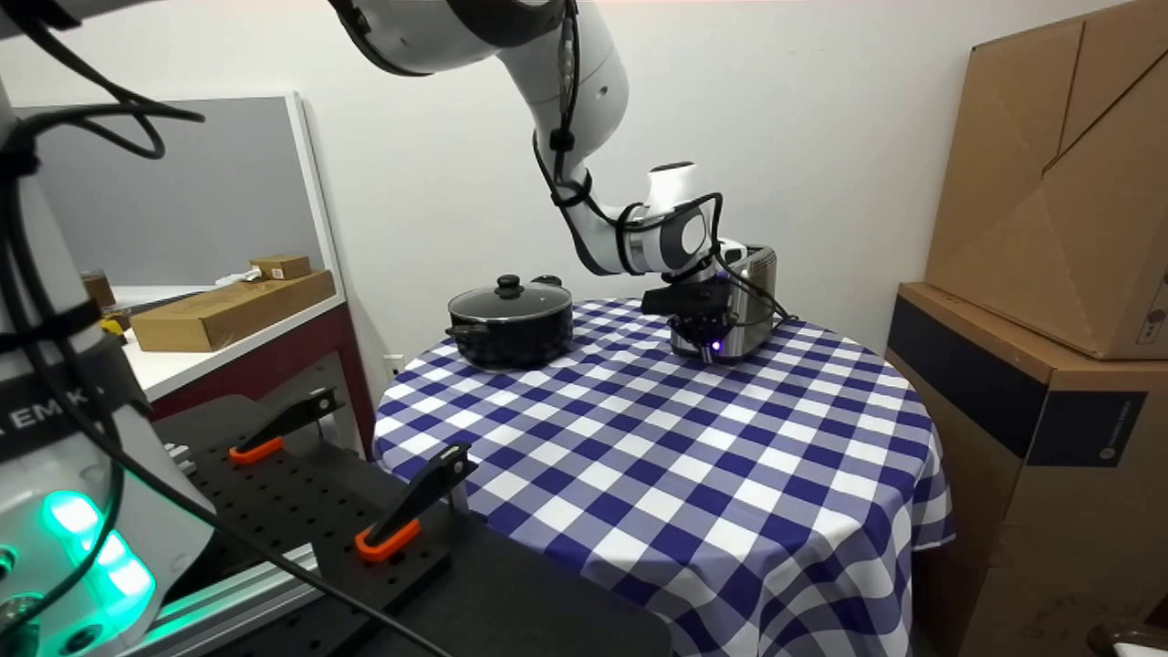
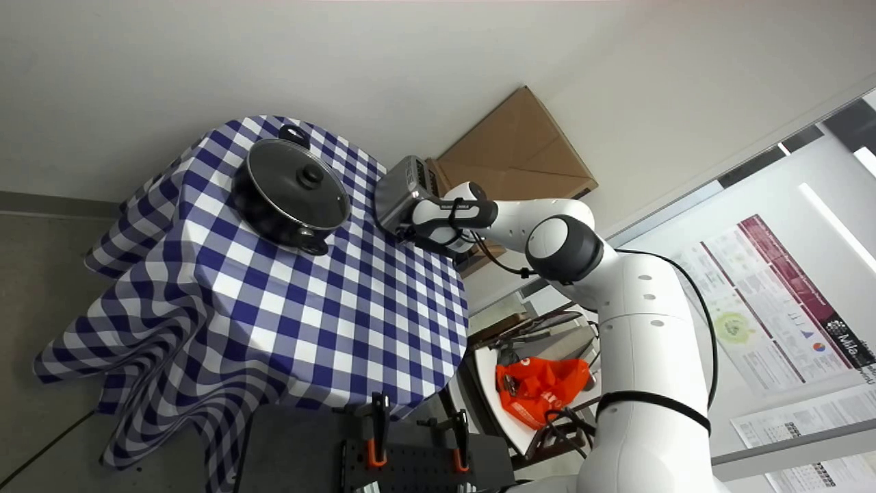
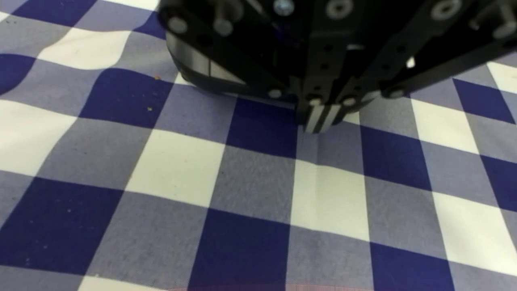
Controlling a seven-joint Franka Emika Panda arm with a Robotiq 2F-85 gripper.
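Note:
A silver toaster [image 1: 757,268] stands near the back of the round table, on a blue-and-white checked tablecloth [image 1: 657,449]. Low against its near side is my gripper [image 1: 706,356], fingertips close to the cloth. In the wrist view the gripper is shut, its two pale fingertips together and nothing showing between them. The toaster's lower edge [image 3: 213,70] shows behind the dark finger linkages, which hide most of it. Exterior view 2 shows the toaster [image 2: 402,193] beside my wrist, with the fingers hidden there.
A black pot [image 1: 512,328] with a glass lid sits at the table's back left. Cardboard boxes [image 1: 1040,175] rise beyond the right side. Black clamps [image 1: 422,498] stand on the dark bench in front. The table's middle and front are clear.

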